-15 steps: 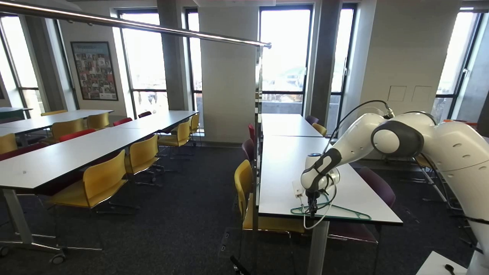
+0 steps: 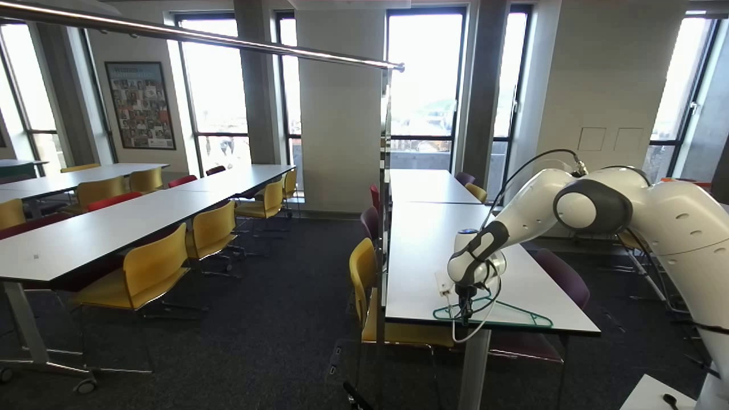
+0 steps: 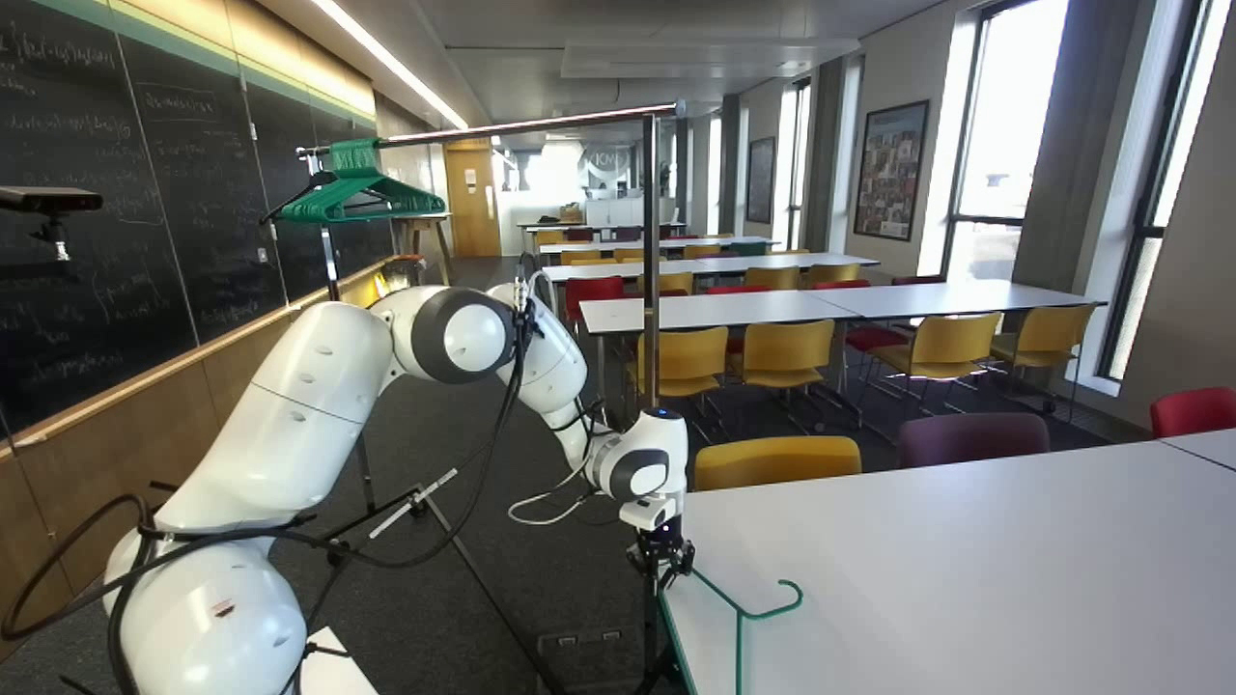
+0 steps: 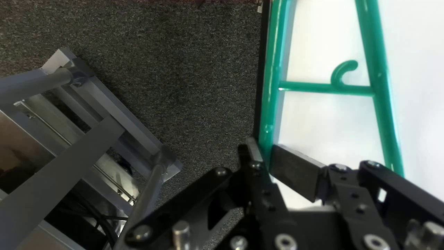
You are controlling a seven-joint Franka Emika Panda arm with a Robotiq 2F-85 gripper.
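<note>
A green hanger [image 4: 379, 75] lies flat on the white table [image 4: 420, 104], its long bottom bar [image 4: 273, 71] running along the table edge. My gripper is shut on that bar, with one finger on the floor side and the other pad [image 4: 297, 168] over the table. In exterior view 2, my gripper [image 3: 663, 568] is at the table's corner, with the hanger's hook [image 3: 793, 597] pointing inward over the tabletop. The hanger [image 2: 538, 320] reaches past both sides of my gripper [image 2: 466, 318] in exterior view 1.
A metal rail [image 3: 533, 124] on an upright post [image 3: 651, 266] stands close beside the table; several green hangers [image 3: 359, 199] hang at its far end. Yellow chairs [image 2: 363, 270] sit against the table's side. Beyond the hanger, the tabletop [image 3: 962, 568] is clear.
</note>
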